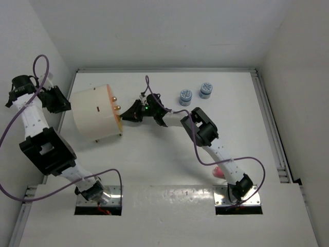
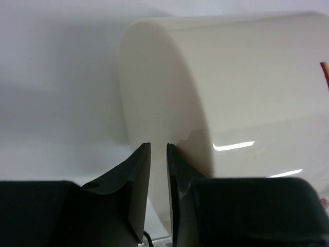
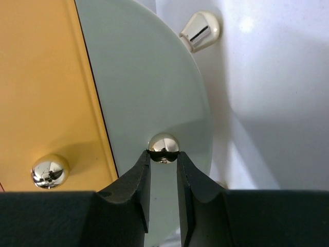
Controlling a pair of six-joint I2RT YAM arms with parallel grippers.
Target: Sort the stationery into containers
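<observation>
A cream rounded drawer unit (image 1: 91, 116) stands at the left of the table, its orange front with round silver knobs facing right. My left gripper (image 1: 65, 107) is at its back; in the left wrist view its fingertips (image 2: 145, 150) lie against the curved white body, and whether anything is between them is unclear. My right gripper (image 1: 126, 116) is at the front; in the right wrist view its fingertips sit at a silver knob (image 3: 163, 141) on the pale green panel (image 3: 139, 77), close together, their hold unclear. Another knob (image 3: 50, 171) is on the orange panel (image 3: 46, 92).
Two blue ridged cylinders (image 1: 185, 96) (image 1: 205, 90) stand at the back right. A pink object (image 1: 218, 172) lies at the front right, partly behind my right arm. The middle front and far right of the table (image 1: 247, 128) are clear.
</observation>
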